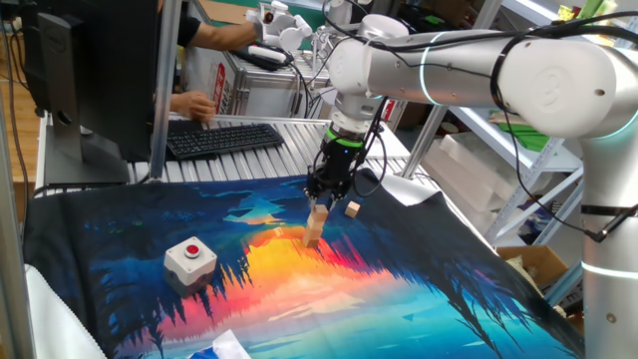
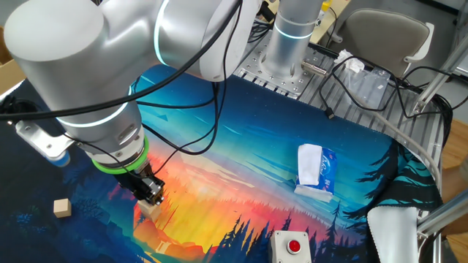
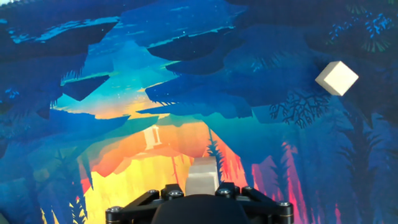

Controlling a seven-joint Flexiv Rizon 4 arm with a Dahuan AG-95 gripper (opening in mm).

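A short stack of wooden blocks (image 1: 313, 237) stands on the colourful cloth, and my gripper (image 1: 318, 201) is low over its top. The upper block (image 1: 319, 212) sits right at my fingertips. In the wrist view a pale block (image 3: 202, 180) shows between the finger ends, one on either side. Whether the fingers press on it or stand slightly apart from it cannot be made out. Seen from the other side, the gripper (image 2: 152, 196) partly covers the stacked block (image 2: 149, 210). A separate wooden cube (image 3: 337, 78) lies alone on the dark part of the cloth.
A grey box with a red button (image 1: 190, 261) and a tissue pack (image 2: 316, 172) are on the cloth (image 1: 399, 309). Beyond its far edge are a keyboard (image 1: 224, 141) and a person's hand (image 1: 193, 105). Much of the cloth is bare.
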